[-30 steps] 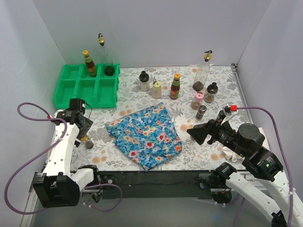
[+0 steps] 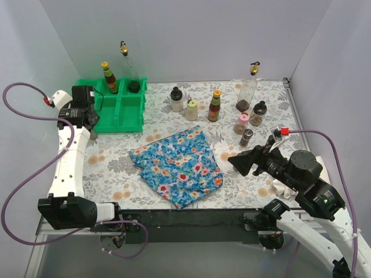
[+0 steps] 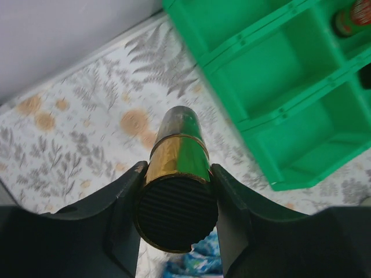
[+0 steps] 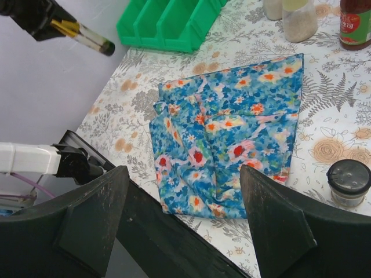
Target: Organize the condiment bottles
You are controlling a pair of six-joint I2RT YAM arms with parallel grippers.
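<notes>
My left gripper is shut on a gold-capped bottle (image 3: 179, 153), raised at the left of the green rack (image 2: 124, 124), whose compartments show below in the left wrist view. A sauce bottle (image 2: 109, 81) and a tall dispenser (image 2: 132, 75) stand in the rack. Several bottles stand on the table: white shakers (image 2: 192, 112), a sauce bottle (image 2: 214, 107), a tall dispenser (image 2: 246, 92), pink-capped and black-capped shakers (image 2: 241, 123), and a small dark-lidded jar (image 4: 348, 185). My right gripper (image 2: 243, 162) is open and empty, left of and below that jar in the top view.
A blue floral cloth (image 2: 177, 168) covers the front middle of the table. Free table lies between the rack and the cloth. Walls bound the back and both sides.
My left gripper has lifted the bottle from the left of the table and moved it up toward the back, beside the rack. The right arm is unchanged.
</notes>
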